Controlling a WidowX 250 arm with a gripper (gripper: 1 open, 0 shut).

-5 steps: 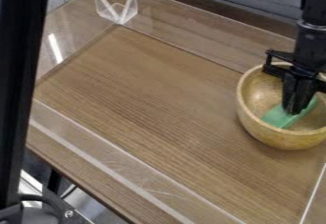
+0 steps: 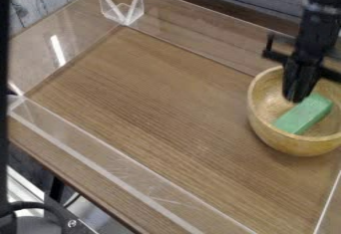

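Observation:
A wooden bowl sits at the right side of the table, holding a green rectangular object. My gripper is at the bowl's upper rim, just above the green object, its dark body reaching up to the top right. It is blurred; it looks shut, and I see nothing between its fingers. The green object lies in the bowl, apart from the fingertips as far as I can tell.
The wooden table is clear in the middle and left. A clear V-shaped piece stands at the back left. A wall runs behind the table at the upper right, and dark machinery is at the lower left.
My gripper has risen from inside the bowl toward its upper rim, uncovering more of the green object, which stays in the bowl.

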